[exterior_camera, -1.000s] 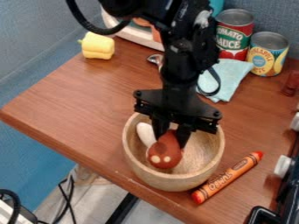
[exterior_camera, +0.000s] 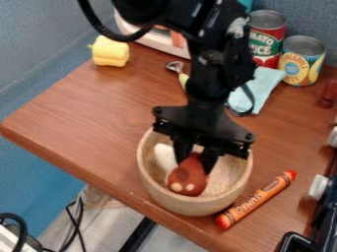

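The black gripper is lowered into a wooden bowl near the table's front. Its fingertips are around or right at a reddish-brown round object with pale spots; whether they hold it cannot be told. A white object lies at the bowl's left side, partly hidden by the gripper.
An orange crayon-like tube lies right of the bowl. A yellow object, cans and a light blue cloth stand or lie at the back. The table's left part is clear.
The gripper has moved slightly down and to the right over the bowl; the reddish object's visible part has shifted a little.
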